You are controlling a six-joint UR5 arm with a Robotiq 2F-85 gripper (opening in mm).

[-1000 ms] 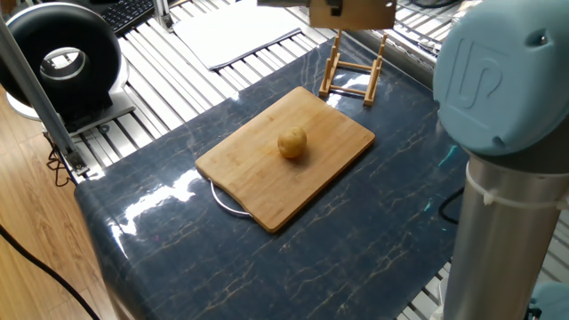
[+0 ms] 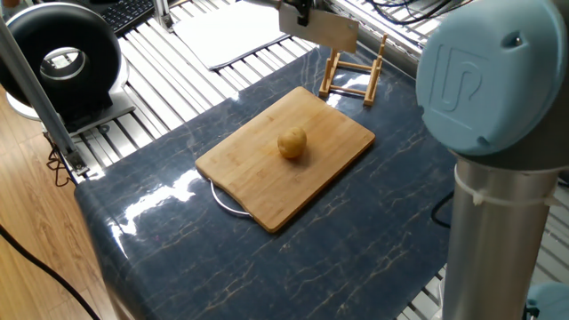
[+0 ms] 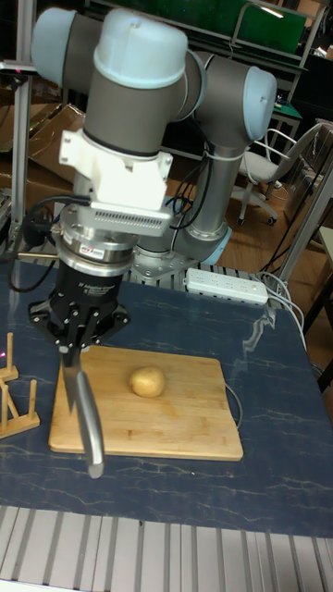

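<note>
My gripper (image 3: 71, 345) is shut on a cleaver-like knife and hangs above the table in exterior view 3. The knife's silver handle (image 3: 89, 425) points toward that camera, over the left part of the board. In exterior view 1 its broad blade (image 2: 322, 30) shows at the top, in front of the wooden rack, with a black part of the gripper at its upper edge. A round yellow-brown potato (image 2: 292, 142) rests near the middle of a wooden cutting board (image 2: 244, 169), apart from the knife.
The small wooden rack (image 2: 352, 80) stands empty beyond the board. A wire handle (image 2: 224, 203) sticks out from the board's edge. Dark blue marbled tabletop (image 2: 356, 231) lies clear around the board. A white power strip (image 3: 227, 286) sits at the table's far side in exterior view 3.
In exterior view 1 the knife has moved left and lower, more of it now showing. The arm's blue joint cover has shifted left. The potato, board and rack have stayed put.
</note>
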